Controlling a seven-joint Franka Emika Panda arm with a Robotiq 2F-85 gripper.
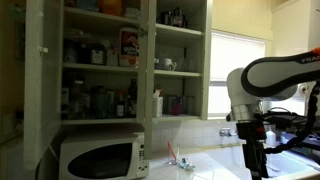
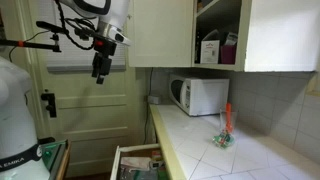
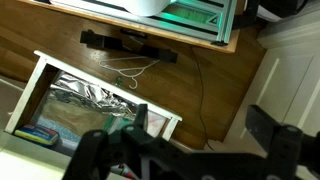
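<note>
My gripper stands open, its two dark fingers wide apart and nothing between them. In exterior view 2 the gripper (image 2: 100,70) hangs in the air at upper left, in front of a pale door and well above an open drawer (image 2: 118,160). Exterior view 1 has the gripper (image 1: 258,160) at the right edge region, near the sink. Seen from above in the wrist view, the drawer (image 3: 40,75) holds shiny foil or plastic packs (image 3: 95,92) and small coloured boxes (image 3: 38,134); a finger hides part of it.
On the white counter (image 2: 190,135) sit a microwave (image 2: 203,95) and a clear glass with something orange (image 2: 228,125) in it. Open shelves (image 1: 100,75) hold jars and boxes. White wire hangers lie on the wooden floor (image 3: 185,85). The counter's middle has the clear glass on it.
</note>
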